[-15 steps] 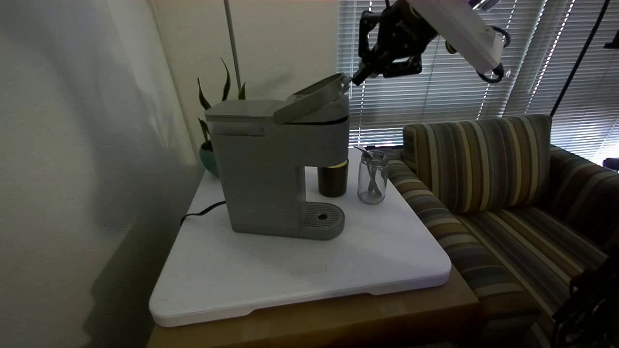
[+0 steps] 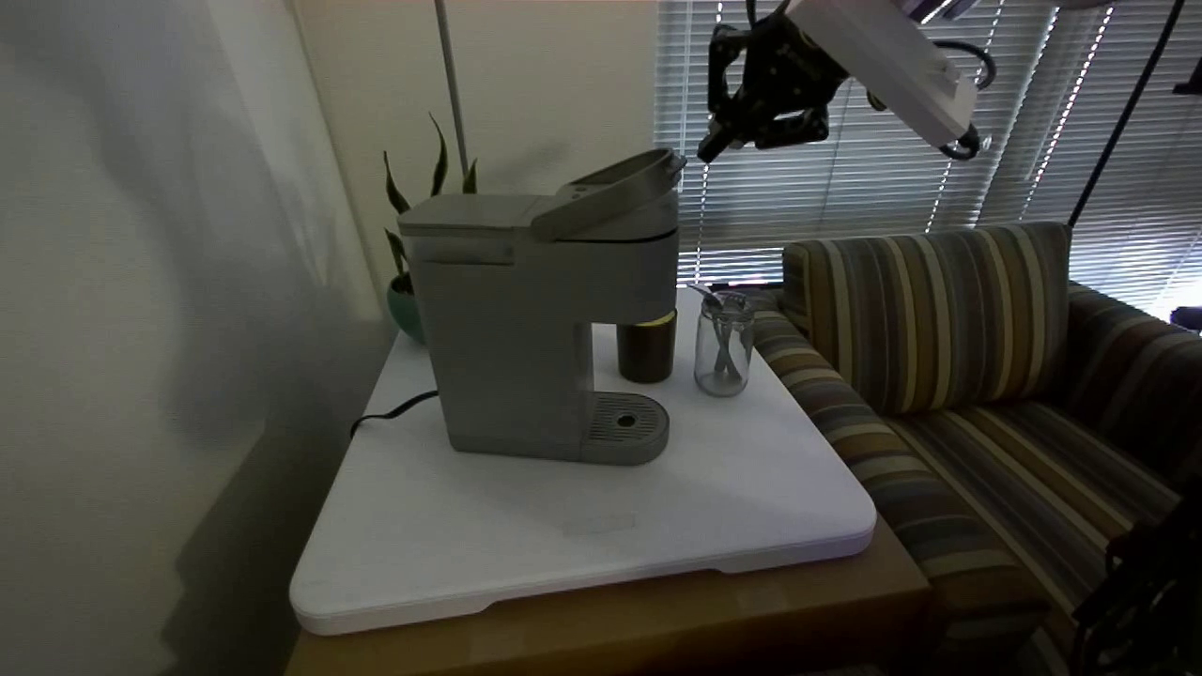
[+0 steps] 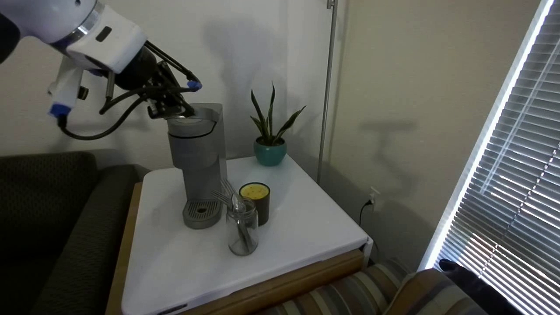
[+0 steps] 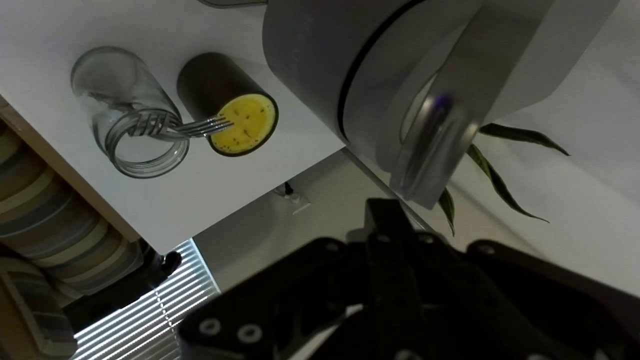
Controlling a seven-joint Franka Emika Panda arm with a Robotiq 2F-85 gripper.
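Observation:
A grey coffee maker point(image 2: 507, 327) stands upright on the white table point(image 2: 473, 530). Its lid handle point(image 2: 614, 186) is tilted up at the front, with a dark gap beneath it. My gripper point(image 2: 705, 153) is shut and angled down just in front of the handle's tip, with a small gap between them. From the other side, in exterior view 2, the gripper point(image 3: 189, 111) overlaps the top of the machine. In the wrist view, the gripper's dark fingertips point(image 4: 384, 210) lie close together below the shiny handle end point(image 4: 435, 150), with nothing visible between them.
A glass jar of forks and other cutlery point(image 3: 242, 231) and a dark cup with a yellow top point(image 3: 260, 207) stand near the machine's front. Behind it sits a potted plant point(image 3: 270, 152). A striped armchair point(image 2: 935, 327) borders the table. The table's near side is clear.
My gripper has drawn back slightly from the lid handle, opening a small gap where it was touching or nearly touching. The handle's front sits a little lower.

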